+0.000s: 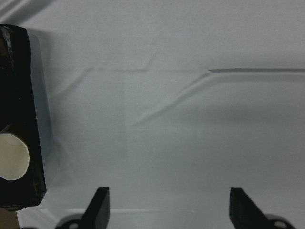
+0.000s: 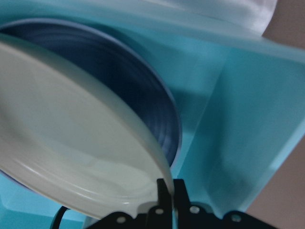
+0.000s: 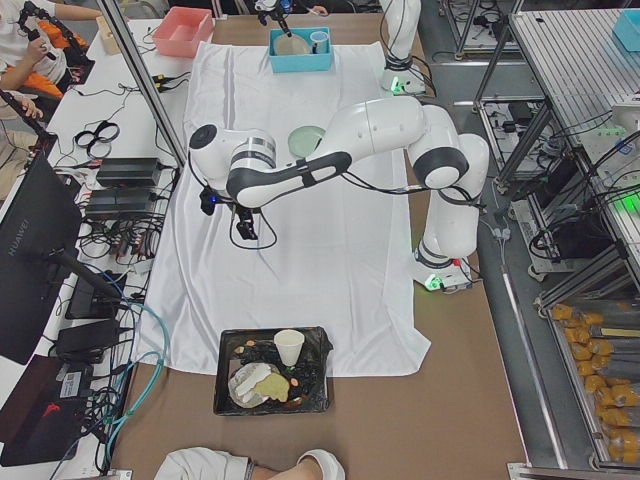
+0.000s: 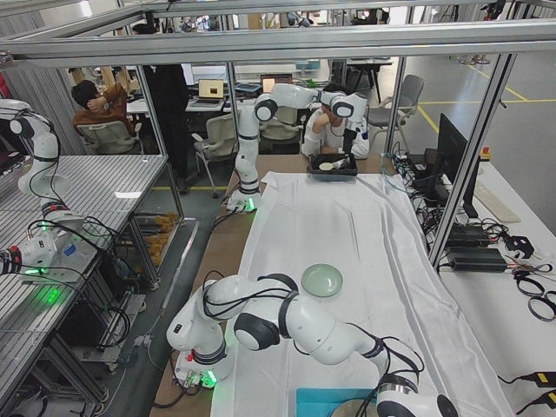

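Note:
A black tray (image 3: 230, 340) holds a white cup (image 3: 289, 345), crumpled scraps and a plate; in the left wrist view the cup (image 1: 13, 157) shows at the left. My left gripper stands open over bare cloth. A blue bin (image 3: 300, 63) holds a pale plate (image 2: 71, 133) over a dark blue bowl (image 2: 143, 86); my right gripper is shut on the pale plate's rim, inside the bin. A green plate (image 4: 321, 280) lies on the cloth.
The white cloth (image 3: 340, 250) is mostly clear. A pink bin (image 3: 183, 30) stands on the side table among cables and black boxes.

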